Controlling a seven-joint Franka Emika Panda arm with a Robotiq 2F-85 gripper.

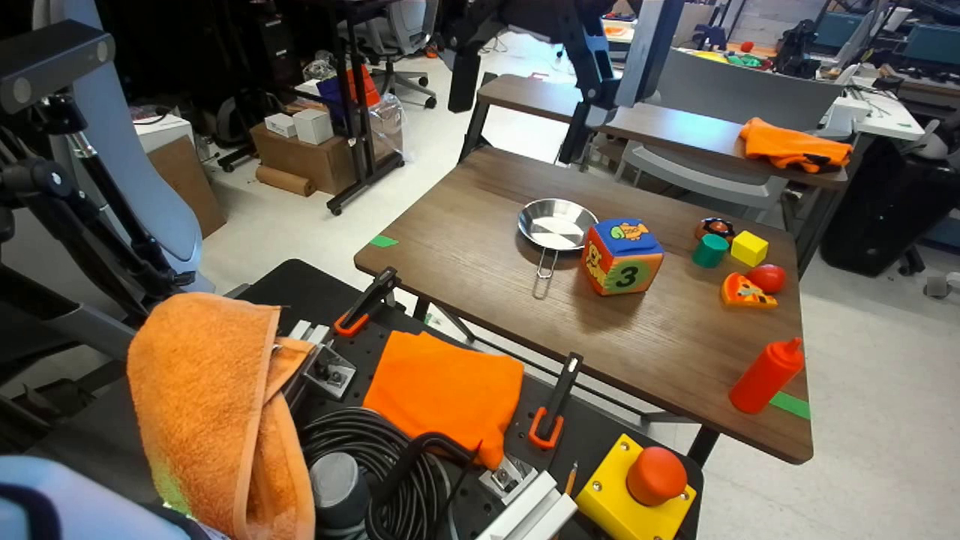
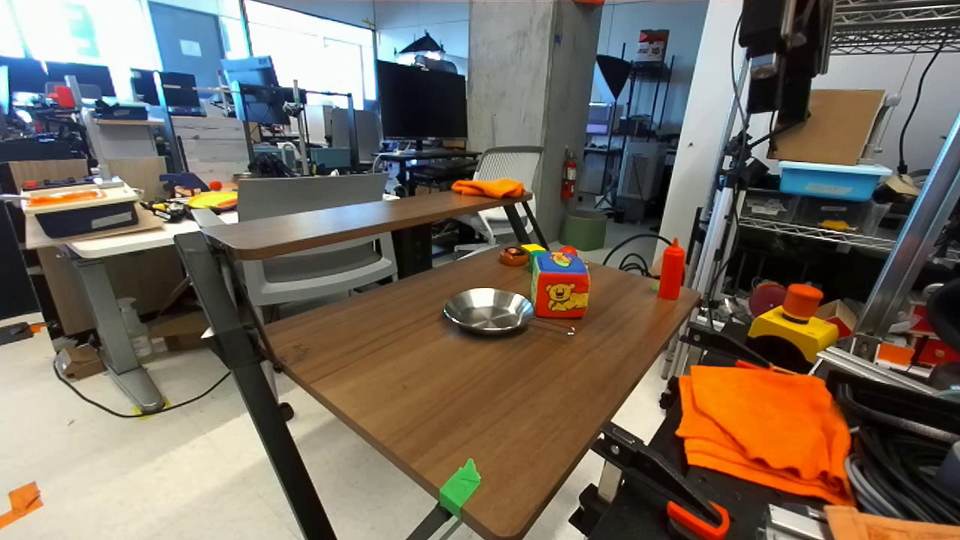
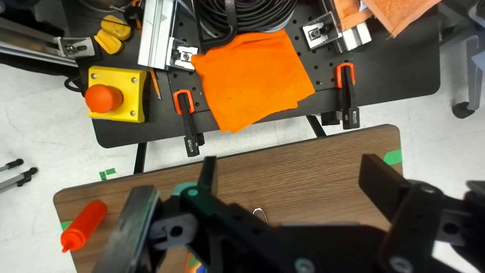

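My gripper (image 1: 519, 109) hangs open above the far left of the brown table (image 1: 450, 225), its fingers wide apart with nothing between them. In the wrist view the gripper spans wood and the end of a wire handle. A shiny metal pan (image 1: 558, 225) rests on the tabletop, its thin wire handle toward the front edge. Right beside it stands a soft cube (image 1: 622, 257) with a blue top and a "3" on one side. The gripper body hides most of the pan and cube in the wrist view; only the handle's end (image 3: 259, 211) shows clearly.
Toward the table's right end are a green cylinder (image 1: 710, 251), yellow block (image 1: 748, 248), red ball (image 1: 767, 278), toy pizza slice (image 1: 748, 292) and dark-orange round item (image 1: 715, 228). A red bottle (image 1: 766, 376) stands near the front right corner. The table's left part is clear.
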